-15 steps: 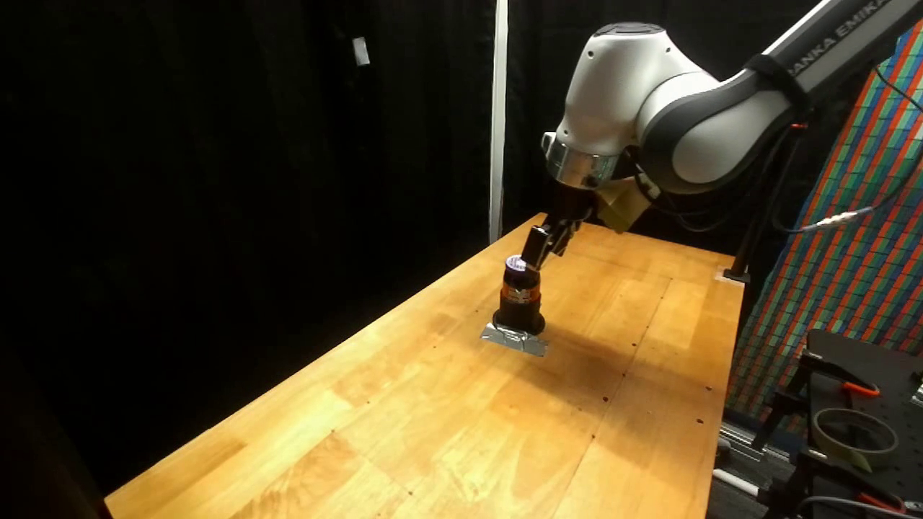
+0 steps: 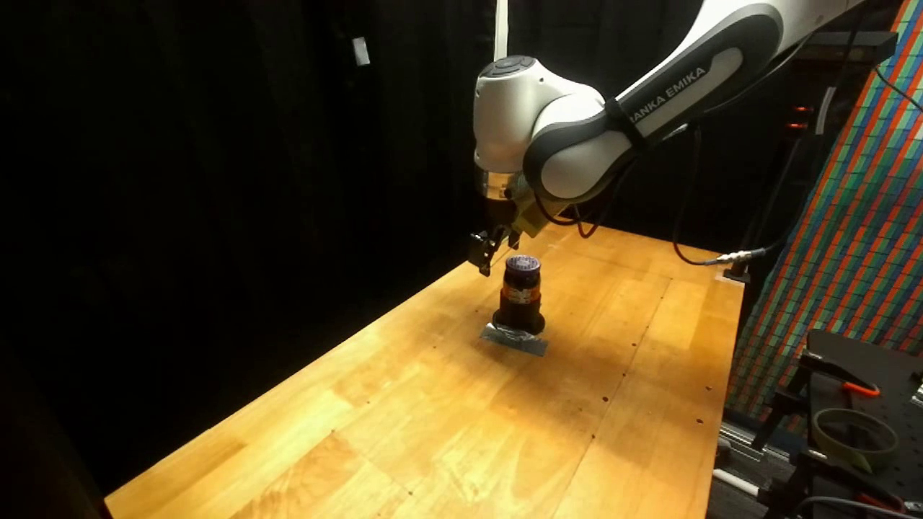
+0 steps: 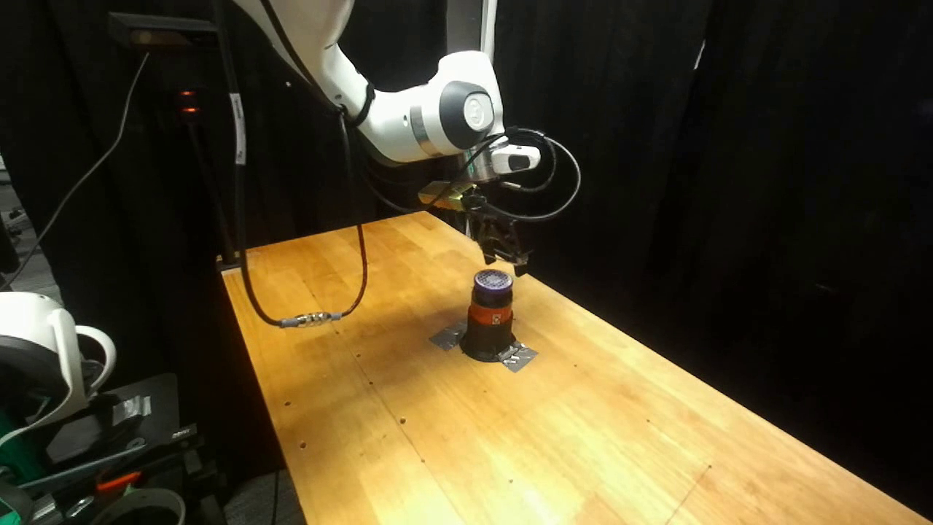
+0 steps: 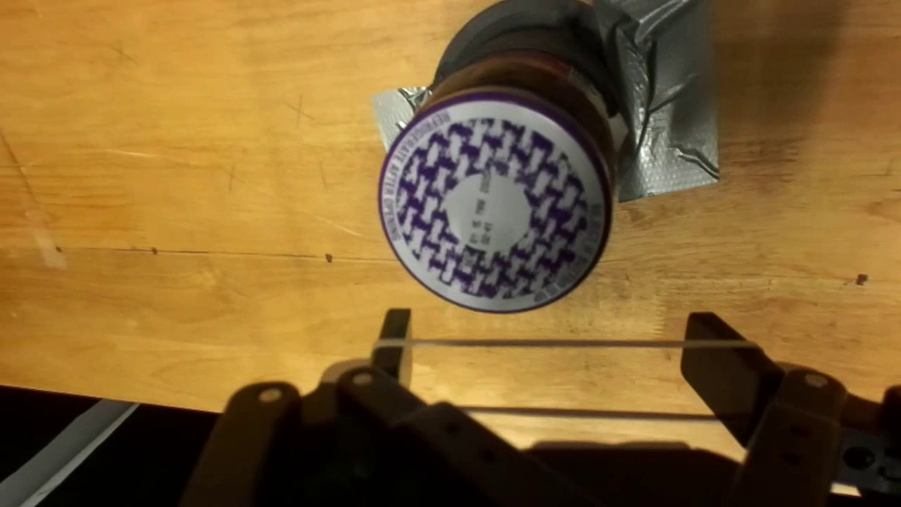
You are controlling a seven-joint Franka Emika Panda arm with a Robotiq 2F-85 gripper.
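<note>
A jar with a purple-and-white lid (image 4: pixel 488 207) stands upright on the wooden table, its orange-labelled body (image 3: pixel 490 315) set in a black base (image 3: pixel 487 343). Silver tape (image 4: pixel 676 110) holds that base to the tabletop. My gripper (image 2: pixel 497 259) hangs open above the table, behind the jar as exterior view 1 sees it. In the wrist view its fingers (image 4: pixel 731 367) are wide apart with bare wood between them, and the lid lies just ahead of them. Two thin bands stretch across the gap. The lid is closed on the jar; nothing is held.
The wooden table (image 2: pixel 554 415) is clear around the jar, apart from a few small holes. Its far edge (image 4: pixel 169 404) runs close beneath the gripper in the wrist view. A cable (image 3: pixel 306 320) dangles by the table's left side. Off the table stands a black cart (image 2: pixel 865 372) with tools.
The arm and gripper have swung left in exterior view 1, from right above the jar's lid to its far left side. The jar has stayed where it was.
</note>
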